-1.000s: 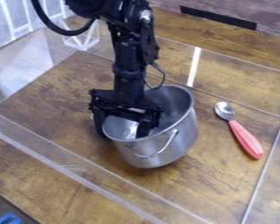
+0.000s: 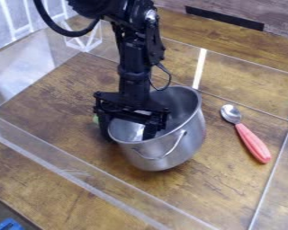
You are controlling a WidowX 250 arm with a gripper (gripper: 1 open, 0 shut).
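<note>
The black robot gripper point(image 2: 132, 117) reaches down from the top into a large steel pot point(image 2: 171, 148) with a wire handle, at the middle of the wooden table. Its lower parts are at the pot's left rim and inside it. Whether the fingers are open or shut, or hold anything, is hidden. A small green item, too small to tell, peeks out at the gripper's left.
A spoon with a red handle point(image 2: 254, 144) lies right of the pot. The table's left part point(image 2: 44, 126) is bare. Pale strips cross the table, and a blue object point(image 2: 7, 225) shows at the bottom-left corner.
The gripper has shifted very slightly at the pot, and a bit more green shows at its left. The spoon has not moved.
</note>
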